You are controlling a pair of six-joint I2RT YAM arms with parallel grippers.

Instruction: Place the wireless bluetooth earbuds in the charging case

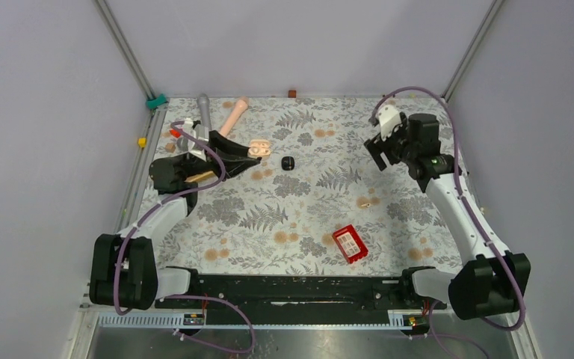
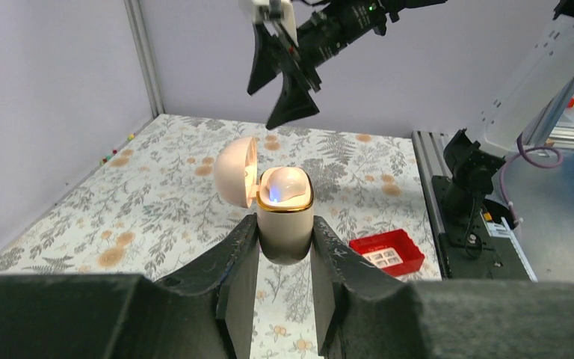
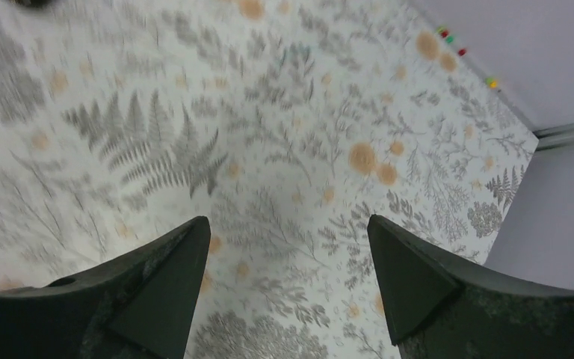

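The open pink charging case (image 1: 259, 147) is held upright in my left gripper, its lid standing to one side. In the left wrist view a pale earbud (image 2: 285, 183) sits in the case with a blue light showing. My right gripper (image 1: 377, 153) stands open at the back right, away from the case, with nothing between its fingers in the right wrist view.
A small black object (image 1: 287, 163) lies beside the case's position on the patterned table. A red tray (image 1: 350, 244) is at the front right. Toy tools (image 1: 232, 116) lie at the back left. The middle and right of the table are mostly clear.
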